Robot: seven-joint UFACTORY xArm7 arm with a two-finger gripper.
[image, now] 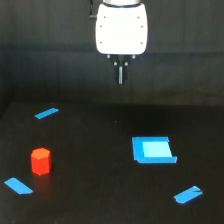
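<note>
A red block (41, 161) with a hexagonal outline rests on the dark table at the left. On the right lies a pale square (157, 149) bordered by blue tape (137, 151). My gripper (120, 80) hangs high at the top centre, below a white arm housing (121, 30), well clear of the block and the square. Its fingers are dark and small against the black backdrop, so whether they are apart or together is unclear.
Separate strips of blue tape lie at the back left (46, 113), front left (18, 186) and front right (188, 195). The middle of the dark table (95, 165) is bare.
</note>
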